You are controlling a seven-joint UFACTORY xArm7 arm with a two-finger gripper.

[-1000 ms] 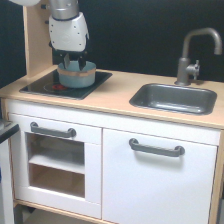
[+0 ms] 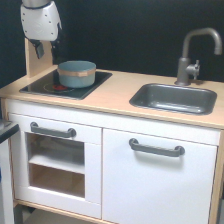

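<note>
A teal pot (image 2: 76, 76) sits on the black hob (image 2: 42, 86) at the left of the toy kitchen's wooden counter. My gripper (image 2: 41, 48) hangs above and to the left of the pot, apart from it, at the upper left of the camera view. Its fingertips are dark and small; whether they are open or shut is hard to tell.
A steel sink (image 2: 172, 96) with a faucet (image 2: 185, 60) is on the right of the counter. The counter (image 2: 120, 88) between pot and sink is clear. Below are a white oven door and a cupboard door (image 2: 160, 180) with grey handles.
My gripper has moved up and to the left, away from the pot, where it was down at the pot's top.
</note>
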